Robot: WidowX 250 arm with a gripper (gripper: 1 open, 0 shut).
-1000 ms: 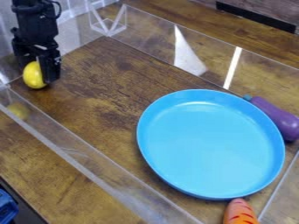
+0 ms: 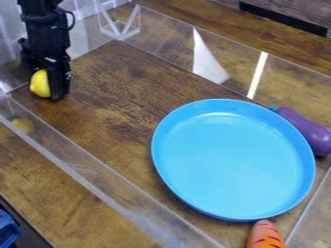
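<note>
At the upper left, the black gripper (image 2: 49,76) is low in the corner of the clear-walled area, closed around a yellow object (image 2: 42,84). The dark fingers partly hide the object, which sits at or just over the wooden surface.
A large blue plate (image 2: 233,159) covers the right middle. A purple eggplant (image 2: 303,131) lies at the right edge, an orange carrot (image 2: 265,236) at the bottom right. Clear plastic walls border the wooden surface (image 2: 130,107), whose upper middle is free.
The gripper and yellow object have shifted slightly to the right, and the fingers now cover more of the object.
</note>
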